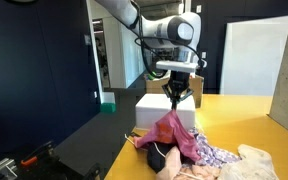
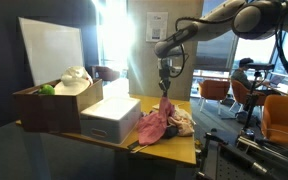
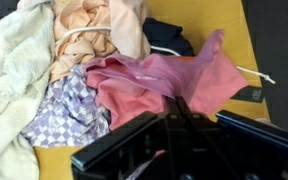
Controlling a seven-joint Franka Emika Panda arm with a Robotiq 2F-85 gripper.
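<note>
A pink cloth (image 1: pixel 170 132) hangs from my gripper (image 1: pixel 174 106), drawn up into a peak with its lower part still over the pile. The fingers are shut on its top. In exterior view 2 the pink cloth (image 2: pixel 162 121) rises beneath the gripper (image 2: pixel 165 95). From the wrist, the pink cloth (image 3: pixel 134 85) spreads under the gripper, its gathered fold running up to the fingertips. Around it lie a checkered cloth (image 3: pixel 67 112), a peach garment (image 3: pixel 89 30), a cream cloth (image 3: pixel 14 75) and a dark cloth (image 3: pixel 168 37).
A white box (image 2: pixel 111 119) stands beside the clothes, with a brown box (image 2: pixel 59 105) holding a pale hat and something green behind it. The yellow table (image 1: pixel 234 107) is bare behind the pile. Orange chairs (image 2: pixel 281 115) stand off the table.
</note>
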